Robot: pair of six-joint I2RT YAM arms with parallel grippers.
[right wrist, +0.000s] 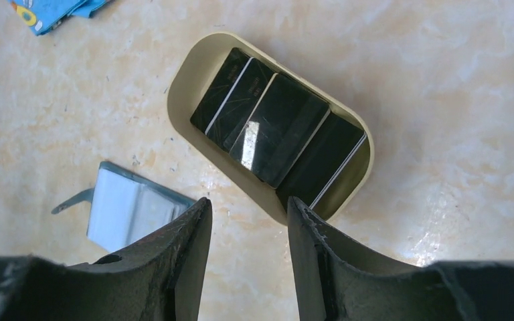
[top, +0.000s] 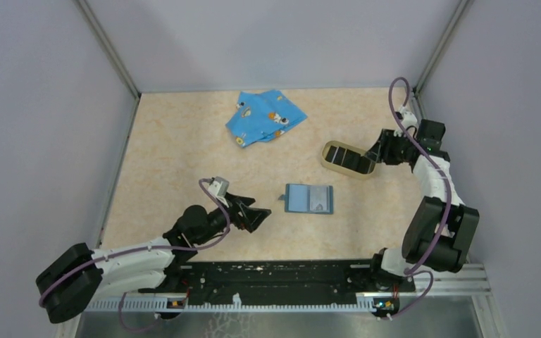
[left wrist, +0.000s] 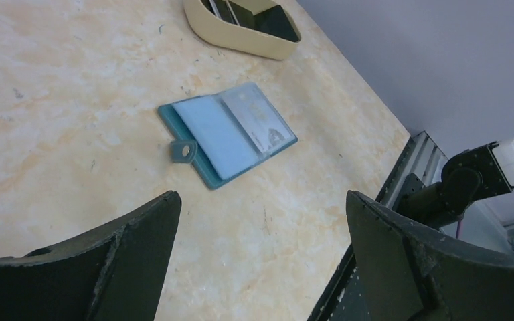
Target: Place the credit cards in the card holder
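The card holder (top: 297,198) lies spread flat near the middle of the table, a blue-grey cover with a light left panel, a clear right panel and a small tab. Up and right of it, a beige tray (top: 358,174) contains several dark cards, leaning in a row; one dark card (right wrist: 281,130) rests over its neighbours. My left gripper is open and empty, to the left of the holder and clear of it. Open too, my right gripper hovers by the tray's right end, with nothing between its fingers.
A folded blue patterned cloth (top: 264,117) lies at the back of the table. Bare tabletop (top: 169,148) stretches over the left side and along the front. Grey walls (top: 496,141) bound the sides.
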